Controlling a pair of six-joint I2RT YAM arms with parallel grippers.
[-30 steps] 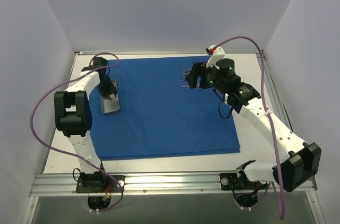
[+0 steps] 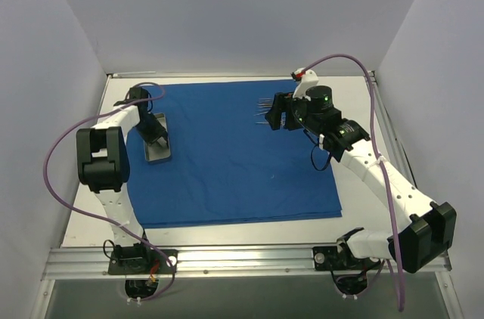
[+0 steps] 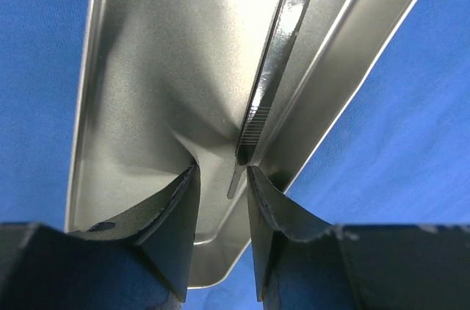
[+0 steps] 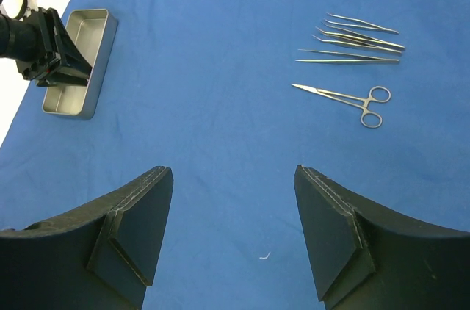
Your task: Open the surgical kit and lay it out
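Note:
My left gripper is down inside the metal tray (image 2: 157,154), part open, its fingertips either side of the lower tip of a scalpel handle lying along the tray's long wall. Whether it touches them I cannot tell. My right gripper hangs open above the blue cloth (image 2: 227,168), nothing between its fingers. In the right wrist view, several tweezers (image 4: 360,60) lie in a row at the upper right, with scissors (image 4: 338,97) below them.
The middle and front of the cloth are clear apart from a small pale curved piece (image 4: 264,256). White table margins and walls surround the cloth.
My left gripper has moved slightly down and toward the front into the tray. The right arm has shifted very slightly.

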